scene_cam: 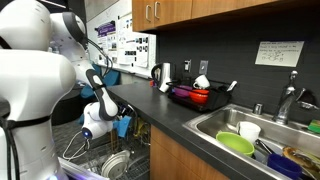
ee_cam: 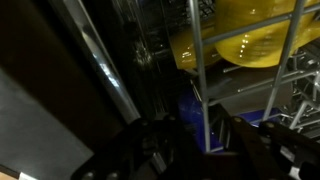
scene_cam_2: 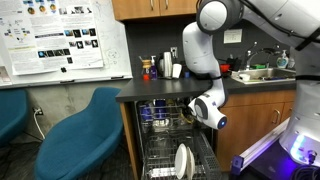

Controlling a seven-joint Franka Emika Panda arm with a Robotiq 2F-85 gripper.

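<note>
In the wrist view, my gripper is at a dish rack, its dark fingers apart with a rack wire (ee_cam: 204, 75) running down between them. It is not clear whether either finger touches the wire. Past the wire sits a yellow dish (ee_cam: 250, 42), and a dark blue item (ee_cam: 190, 108) shows lower down. From the second exterior view, my arm (scene_cam_2: 207, 105) bends down to the upper rack (scene_cam_2: 160, 118) of an open dishwasher; the fingers are too small to read there.
Plates (scene_cam_2: 183, 162) stand in the lower rack, below the arm. The counter (scene_cam: 190, 120) edge runs close above and beside it. A blue chair (scene_cam_2: 85, 140) stands to the left. A sink (scene_cam: 235, 125) with a green bowl (scene_cam: 234, 143) lies farther along.
</note>
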